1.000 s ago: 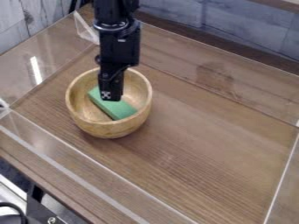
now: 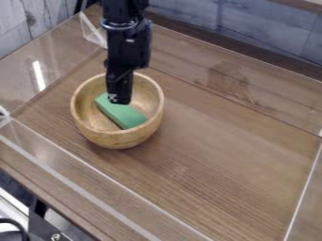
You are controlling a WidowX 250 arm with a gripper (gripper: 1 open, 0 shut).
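Observation:
A round wooden bowl [image 2: 139, 134] sits on the wooden table, left of centre. Inside it lies a green block [image 2: 120, 112], tilted along the bowl's floor. My black gripper [image 2: 116, 98] reaches down from the top of the view, its tip over the back part of the bowl near the block's upper end. It looks shut, with nothing visible between its fingers; whether the tip touches the block is unclear.
The table [image 2: 227, 151] is bare to the right of and behind the bowl. A panelled wall stands at the back right. Dark objects and cables lie off the table at the lower left.
My gripper has shifted slightly left and up from where it was. The bowl and green block look almost unchanged.

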